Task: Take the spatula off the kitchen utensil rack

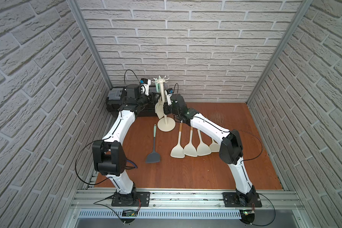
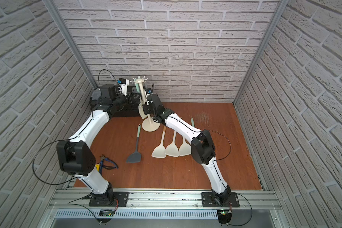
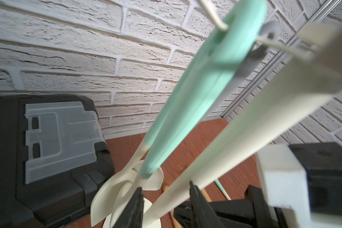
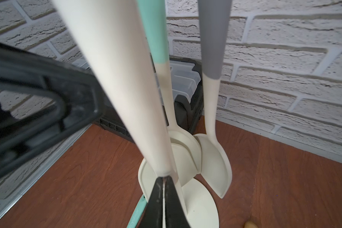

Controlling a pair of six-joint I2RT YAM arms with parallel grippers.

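The cream utensil rack stands at the back left, its round base (image 1: 166, 124) on the table and its hook crown (image 1: 160, 79) on top. Two mint-handled utensils (image 3: 195, 89) and a grey-handled one (image 4: 215, 41) hang from it, cream heads down. My left gripper is at the rack's left side, fingers apart, with the rack's pole (image 3: 231, 133) and a hanging stem showing beyond the gap; contact cannot be told. In the right wrist view my right gripper is shut with nothing between its fingers. The pole passes outside them, close by.
A black toolbox (image 3: 57, 190) stands behind the left arm. On the table lie a dark spatula (image 1: 153, 157) and several cream spatulas (image 1: 177, 152). Blue-handled pliers (image 2: 109, 163) are at the front left. The front middle of the table is clear.
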